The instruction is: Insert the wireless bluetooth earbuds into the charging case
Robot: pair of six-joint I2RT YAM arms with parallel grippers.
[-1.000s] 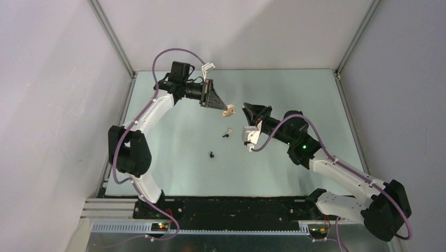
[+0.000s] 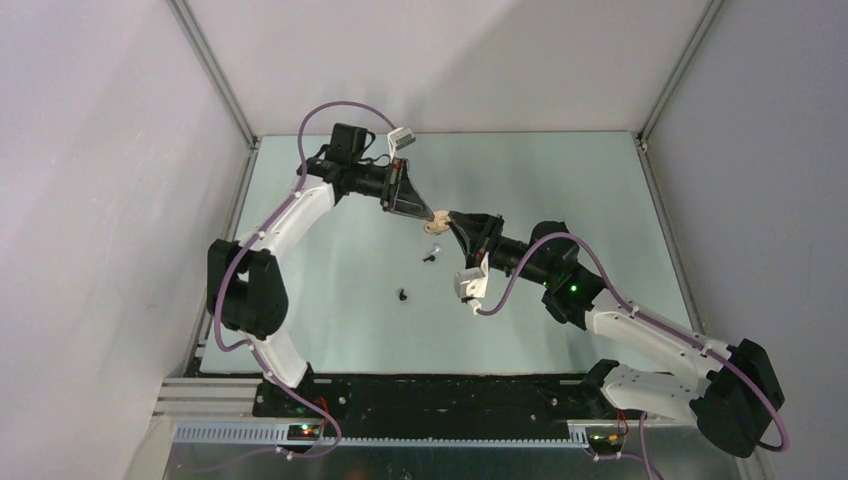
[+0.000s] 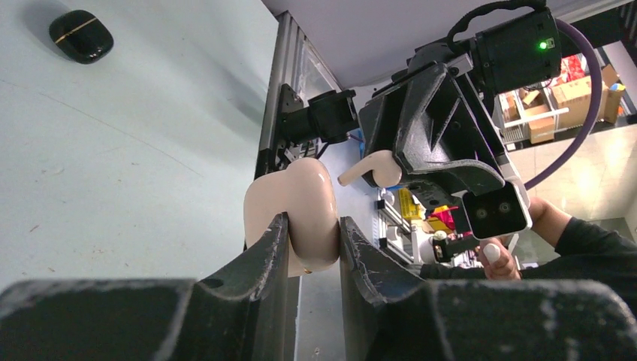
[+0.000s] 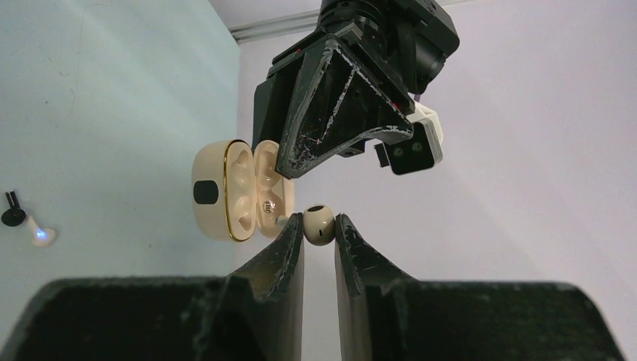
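Held off the table is a beige charging case (image 4: pixel 210 188), lid open, with my left gripper shut on it. In the right wrist view its gold-edged compartments look empty, and the lid hangs open on the right. My right gripper is shut on a beige earbud (image 4: pixel 318 225), whose stem points toward the open case. In the left wrist view that earbud (image 3: pixel 383 168) hangs just to the right of the case. From above, the two grippers almost meet at the case (image 2: pixel 437 223); whether earbud and case touch, I cannot tell.
A lit beige earbud (image 4: pixel 42 234) lies on the table against a black earbud (image 4: pixel 13 213). Another black earbud (image 2: pixel 402 295) rests nearer the front. A black case with a gold line (image 3: pixel 81 36) also sits on the table. Much of the tabletop is bare.
My right gripper has moved left with its earbud, from a clear gap to right beside the case. The left arm has shifted only slightly, the case still in its grip.
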